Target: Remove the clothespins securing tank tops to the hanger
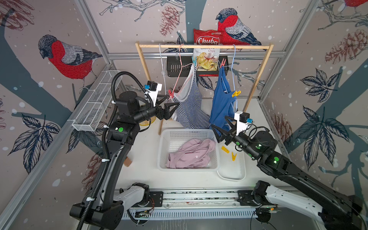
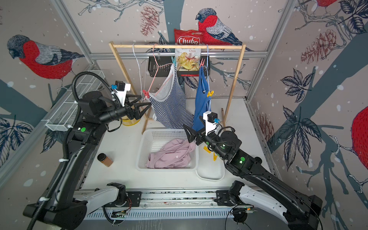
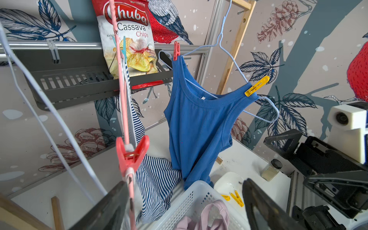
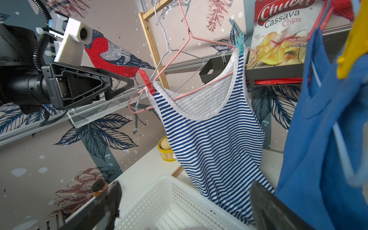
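Note:
A striped tank top hangs from the pink hanger, held by a red clothespin on its near strap and a teal clothespin on the other. The blue tank top hangs on a light-blue hanger with a red clothespin and a yellow clothespin. My left gripper is open close to the striped top's red clothespin, which shows between its fingers in the left wrist view without being gripped. Open and empty, my right gripper stands in front of the blue top's lower part.
Under the tops, a white basket holds a pink garment. Yellow clothespins lie in a small white tray beside it. A wooden rack carries the hangers, including an empty white one.

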